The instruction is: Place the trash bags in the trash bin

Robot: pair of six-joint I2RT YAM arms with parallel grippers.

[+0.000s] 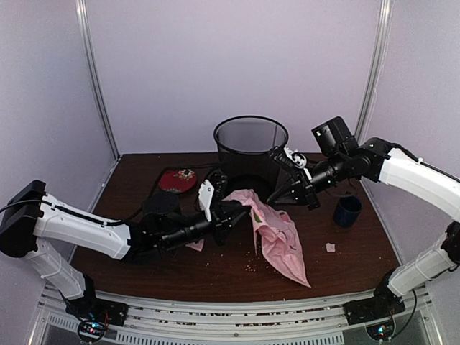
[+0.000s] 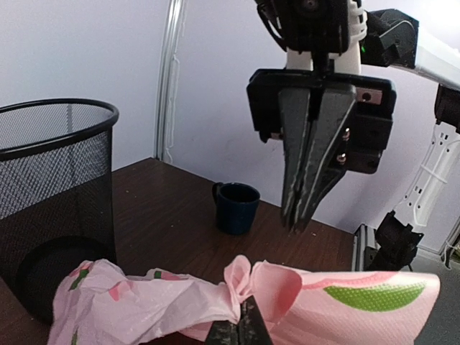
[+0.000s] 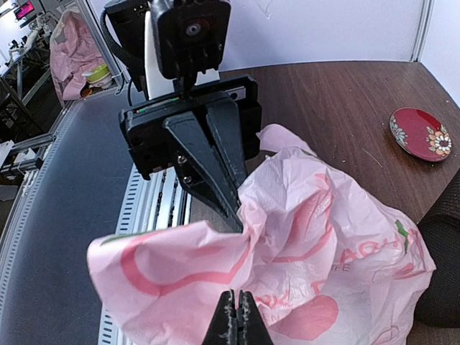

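The pink trash bag (image 1: 277, 241) hangs in front of the bin, with my left gripper (image 1: 243, 210) shut on its gathered top. In the left wrist view, the bunched fold of the bag (image 2: 147, 309) sits between the left fingertips, and loose ends spread to both sides. My right gripper is above and behind that fold, its fingers together and empty. From the right wrist, the bag spreads behind the closed right fingertips, outside them. A black mesh trash bin (image 1: 250, 162) stands upright at the back centre.
A dark blue mug (image 1: 348, 210) stands right of the arms. The red flowered plate (image 1: 177, 180) lies at the left back. A small pink scrap (image 1: 330, 247) and scattered crumbs (image 1: 250, 269) are on the table. Some pink material (image 1: 195, 245) shows under the left arm.
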